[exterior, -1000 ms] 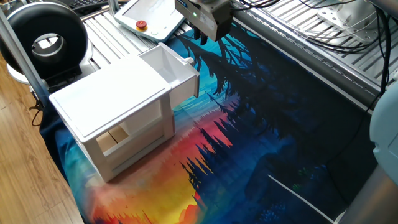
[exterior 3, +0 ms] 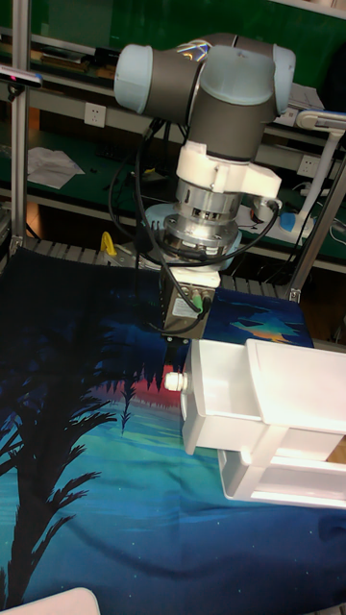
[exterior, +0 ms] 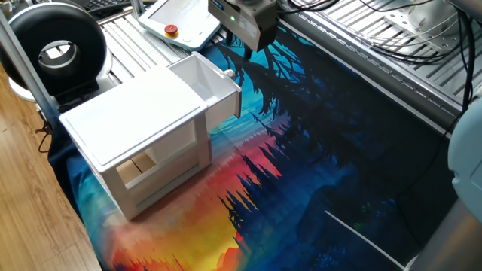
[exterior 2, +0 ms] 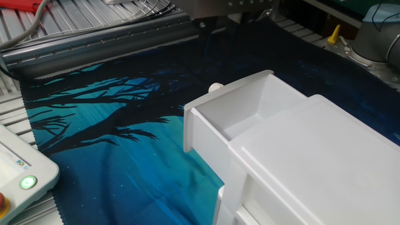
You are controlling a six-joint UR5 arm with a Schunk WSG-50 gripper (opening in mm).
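A white drawer cabinet stands on the printed cloth. Its top drawer is pulled out, and the visible part of the inside looks empty. A round white knob sits on the drawer's front. My gripper hangs beyond that front, pointing down and apart from the knob in exterior view 1. Its dark fingers stand spread, with nothing seen between them. In exterior view 3 the arm reaches down from behind, and the fingertips show only as a dark shape near the knob.
A teach pendant with a red button lies at the cloth's far edge. The black ring-shaped device stands behind the cabinet. Bare cloth lies open before the drawer and along the cabinet's side.
My gripper's fingers were close together about a second ago and are now spread apart. The gripper body has shifted slightly left in exterior view 1. Cabinet and drawer have not moved.
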